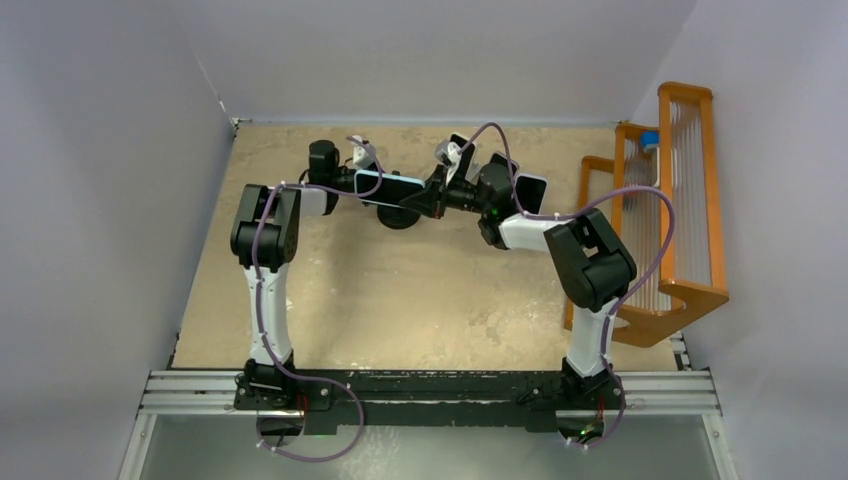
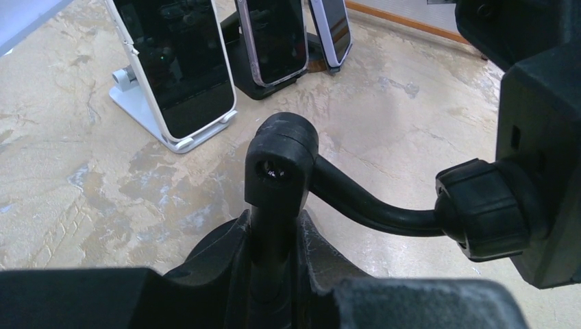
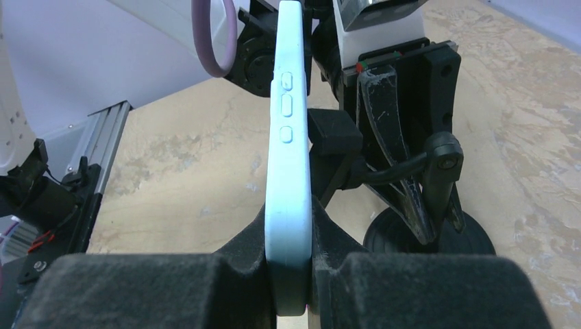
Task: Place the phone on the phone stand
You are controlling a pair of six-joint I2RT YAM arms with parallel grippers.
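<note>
A light-blue-edged phone (image 1: pixel 388 189) is held on its side above the black round base of the phone stand (image 1: pixel 398 220). My right gripper is shut on one end of the phone, which appears edge-on with its side buttons in the right wrist view. The stand's upright post (image 2: pixel 279 164) rises between the fingers of my left gripper, which is closed against both its sides. A curved arm (image 2: pixel 377 212) joins the post to the stand's black holder (image 2: pixel 541 164). From above, the phone covers much of the stand.
Behind my right gripper stand several other phones on stands, among them a white-framed phone (image 2: pixel 181 68) and a black-stand phone (image 2: pixel 277 38). A wooden rack (image 1: pixel 690 190) lines the right side. The table's front middle (image 1: pixel 430 310) is clear.
</note>
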